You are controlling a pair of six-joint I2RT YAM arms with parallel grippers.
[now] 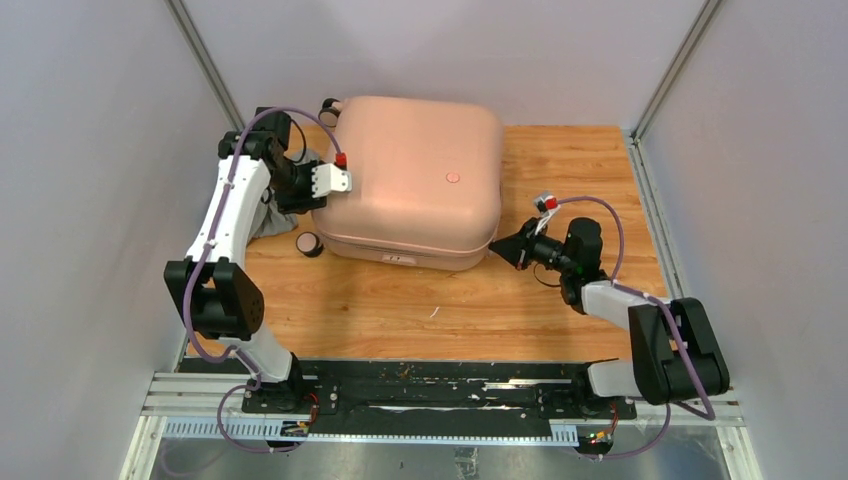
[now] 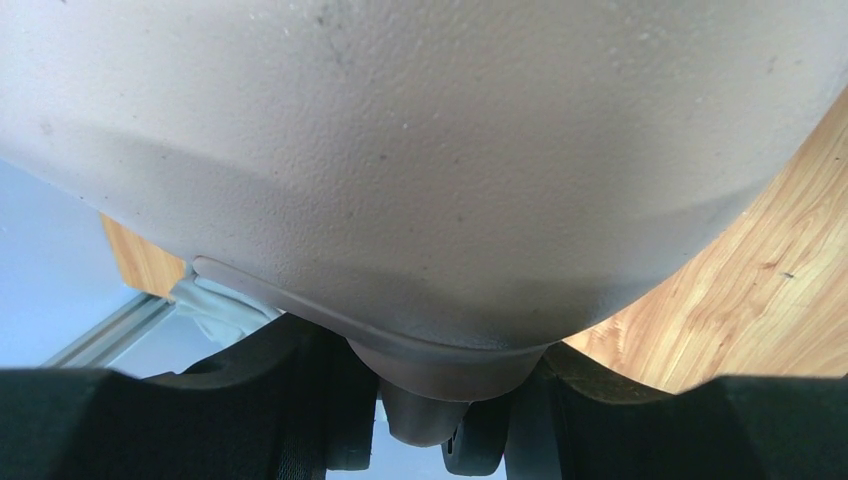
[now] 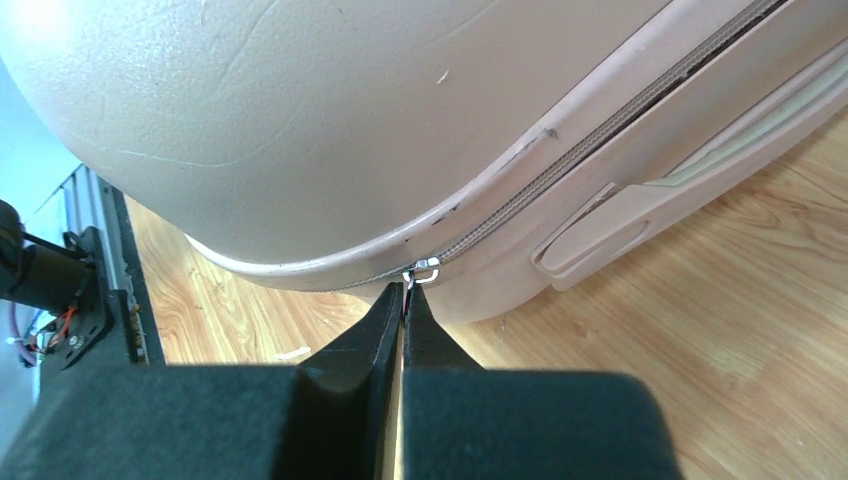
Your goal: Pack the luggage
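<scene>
A pink hard-shell suitcase [image 1: 415, 170] lies closed-lidded on the wooden floor, its zipper running along the front side. In the left wrist view my left gripper is shut on the suitcase's rounded left corner piece [image 2: 430, 370]. My right gripper [image 1: 495, 246] is at the front right corner. In the right wrist view its fingertips [image 3: 395, 305] are shut at the small metal zipper pull [image 3: 425, 270]; the zipper track [image 3: 590, 145] runs away from it up to the right, beside a handle [image 3: 590, 240].
A grey cloth [image 1: 268, 222] lies left of the suitcase under my left arm. Wooden floor [image 1: 430, 310] is clear in front and to the right. Walls and metal rails border the area.
</scene>
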